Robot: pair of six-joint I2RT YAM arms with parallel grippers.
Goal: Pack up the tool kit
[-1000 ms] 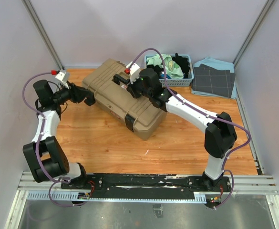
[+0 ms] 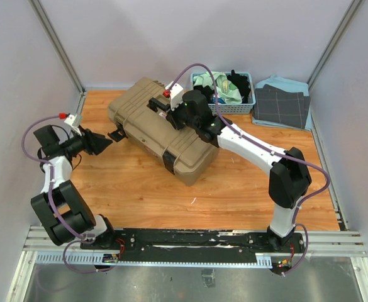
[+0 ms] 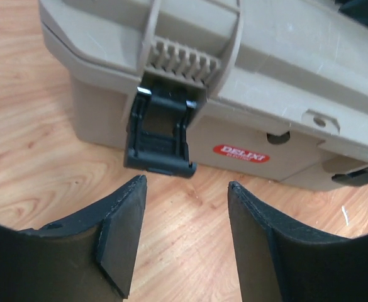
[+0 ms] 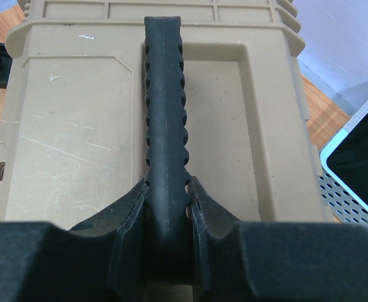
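Note:
The closed tan tool case (image 2: 136,104) lies slantwise on the table. Its black carry handle (image 4: 165,94) stands up from the lid, and my right gripper is shut on it. At the case's left end, a black latch (image 3: 161,165) sticks out from the side, swung away from the body. My left gripper is open just short of this latch, nothing between its fingers. The second black latch (image 2: 170,161), near the front right of the case, looks flat against it in the top view.
A light-blue basket (image 2: 237,109) holding cloths stands behind the case. Folded dark and blue cloths (image 2: 281,106) lie at the back right. The table's front (image 2: 171,204) is free. A wall rises close by the left arm.
My left gripper was up against the left-end latch and has drawn back to the left and toward the front, clear of it. Right arm and case look still.

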